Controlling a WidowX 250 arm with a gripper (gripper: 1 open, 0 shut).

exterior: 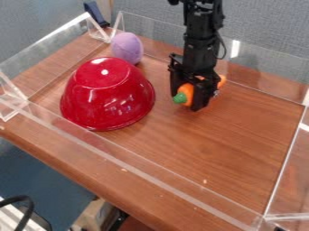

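My black gripper (193,83) reaches down from the top centre to the board, its fingers around an orange carrot-like toy (187,95) with a green end. Whether the fingers are closed on it cannot be told. To their left sits a large upturned red bowl (107,95). A purple egg-shaped object (126,48) lies behind the bowl.
A clear low wall rings the wooden surface (205,162). The right and front of the board are bare. A grey back wall stands behind my arm.
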